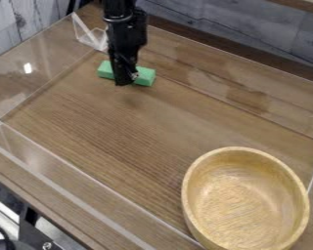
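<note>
My gripper [122, 70] is at the back left of the wooden table, its dark fingers down at a green block [142, 76]. The block lies flat on the table, partly hidden behind the fingers. I cannot tell whether the fingers are closed on it.
A large pale round bowl [245, 195] fills the front right. The centre and back right of the wooden table are clear. Grey walls border the back, and clear plastic fittings are at the left side.
</note>
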